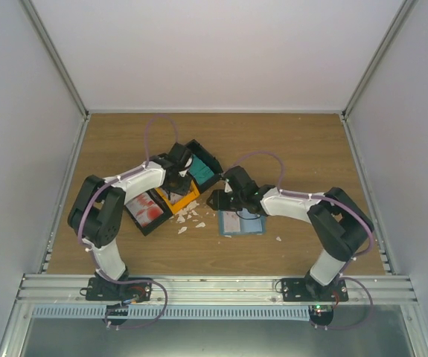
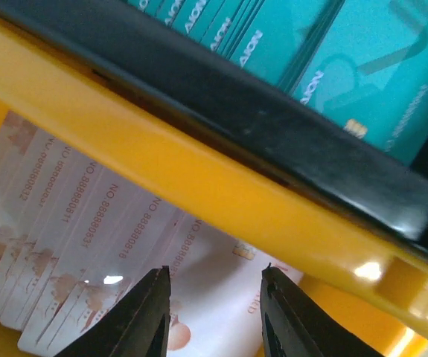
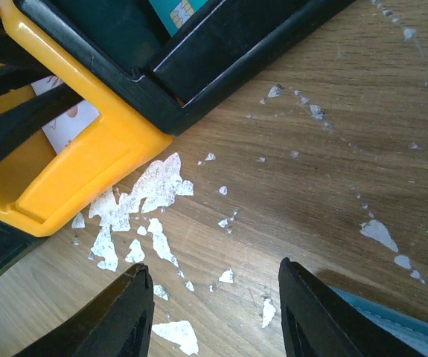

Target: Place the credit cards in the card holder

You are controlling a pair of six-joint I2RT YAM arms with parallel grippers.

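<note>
My left gripper stands open over white cards (image 2: 72, 238) fanned in the yellow tray (image 2: 169, 171), with a black tray (image 2: 273, 119) of teal cards (image 2: 370, 67) beside it. In the right wrist view, the left gripper's dark fingers reach into the yellow tray. My right gripper is open above the wood beside the yellow tray, nothing between its fingers. A blue card holder (image 1: 251, 226) with a pale card (image 1: 230, 223) in it lies under the right arm.
A black tray with red cards (image 1: 145, 210) is at the left. Torn white flakes (image 3: 154, 186) are scattered on the table (image 1: 295, 141). The back and right of the table are clear.
</note>
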